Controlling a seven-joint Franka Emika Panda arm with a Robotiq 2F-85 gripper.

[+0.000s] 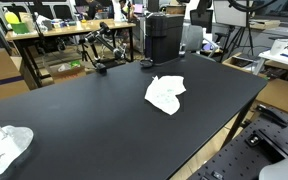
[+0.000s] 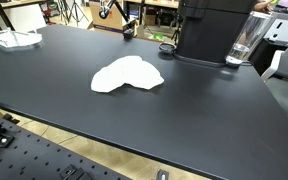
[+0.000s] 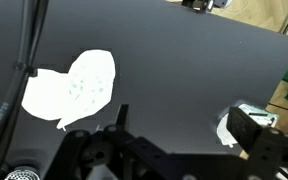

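A crumpled white cloth [image 1: 165,93] lies flat on the dark table [image 1: 94,120]; it also shows in exterior view 2 as a white cloth [image 2: 127,74]. In the wrist view my gripper is open above the table, nothing between its fingers, with the white cloth [image 3: 81,88] to its left. A second white thing [image 1: 4,150], with a raised rim or folds, rests at the table's left edge in exterior view 1. Its shape is hard to tell, and in the wrist view this white thing [image 3: 229,128] is partly hidden behind the right finger.
A tall black box [image 1: 164,38] stands at the table's back, a clear container [image 2: 249,38] beside it. Near it lies a small dark round object [image 1: 146,63]. A cable [image 3: 24,70] crosses the wrist view's left side. Bare table surrounds the cloth.
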